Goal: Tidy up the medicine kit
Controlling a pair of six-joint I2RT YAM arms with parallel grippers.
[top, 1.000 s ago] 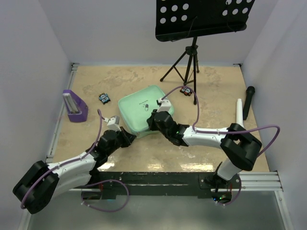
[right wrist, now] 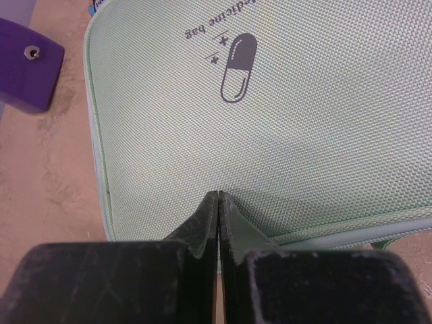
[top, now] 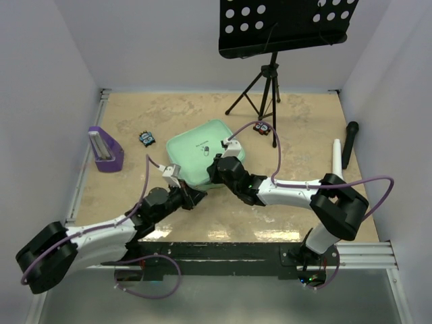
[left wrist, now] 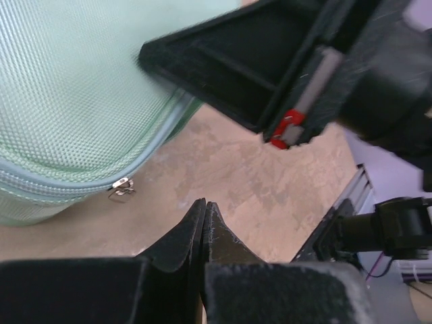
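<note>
The mint-green medicine bag lies closed on the table, its printed lid facing up with a pill drawing. A metal zipper pull hangs from the zipped edge in the left wrist view. My left gripper is shut, nothing visible between its fingers; it appears to the right of the pull and apart from it. On the bag's near part, my right gripper is shut with its tips against or just over the lid fabric; I cannot tell how firmly they touch. Nothing shows between them.
A purple holder stands at the left. Small dark items lie beyond the bag. The black stand's legs rise at the back. A white tube and a black microphone-like item lie far right. Front table is clear.
My left gripper has slid to the right along the bag's near edge, closer to the right gripper. The right arm and the bag look unmoved.
</note>
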